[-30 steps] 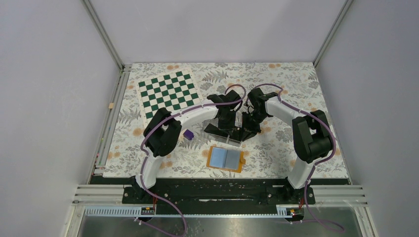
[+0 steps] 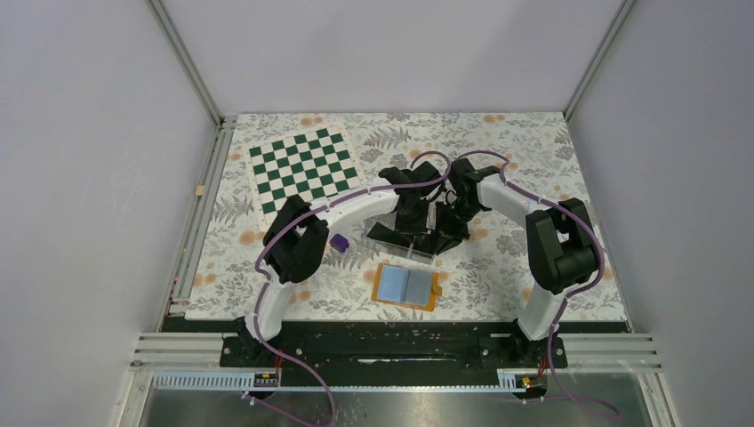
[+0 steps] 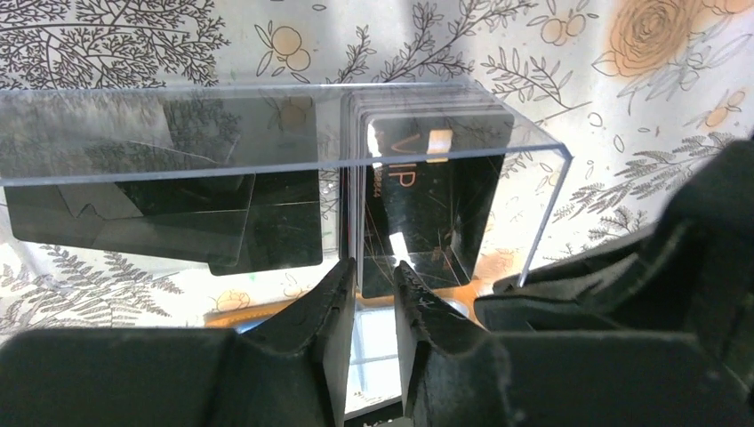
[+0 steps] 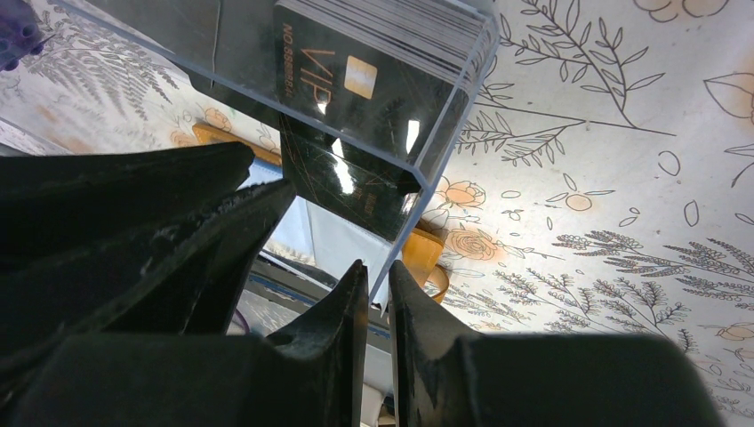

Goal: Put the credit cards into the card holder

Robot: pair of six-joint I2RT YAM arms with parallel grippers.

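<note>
Black VIP cards point(image 3: 422, 209) stand stacked in the right compartment of a clear plastic box point(image 3: 267, 173); loose dark cards point(image 3: 284, 218) lie in its left compartment. My left gripper is over the VIP stack, its fingers slightly apart with no card visibly gripped. The right gripper is shut on the box's clear corner edge, its fingertips either side of it. In front of the box lies the open card holder point(image 2: 406, 286), orange-rimmed with blue and grey panels. From above, the arms partly hide the box.
Left of the box sits a small purple object point(image 2: 339, 242). A green-and-white checkered board point(image 2: 302, 165) lies at the back left. Both grippers are close together over the box. Open tablecloth point(image 2: 498, 285) extends to the front right.
My left gripper has shifted slightly right over the box since a second ago. The right arm, the box and the card holder look unmoved.
</note>
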